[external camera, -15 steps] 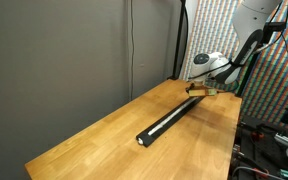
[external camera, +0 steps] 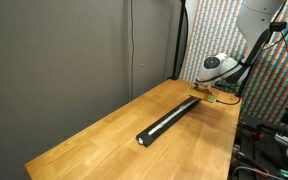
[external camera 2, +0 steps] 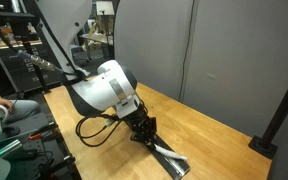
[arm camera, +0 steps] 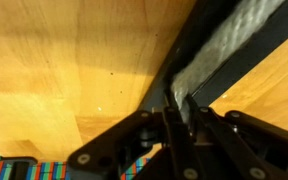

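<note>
A long black strip (external camera: 144,135) lies across the wooden table, with a narrow white strip (external camera: 166,123) running along its middle. My gripper (external camera 2: 142,138) points down at one end of the black strip; in the second exterior view the white strip (external camera 2: 170,157) stretches away from it. Seen from the wrist, the white strip (arm camera: 219,45) is blurred and leads in between my fingertips, where the gripper is shut on it. The black strip (arm camera: 246,62) shows on both sides. My own fingers hide the far end of the white strip.
Bare wooden tabletop (external camera: 89,150) leaves broad free room around the strip. A grey wall panel (external camera: 64,70) stands along one side. Behind the arm hangs a colourful patterned surface (external camera: 224,30). A dark post (external camera 2: 280,90) rises at the table's edge.
The arm has shifted slightly toward the right in the first exterior view. The black and white strips look unmoved there.
</note>
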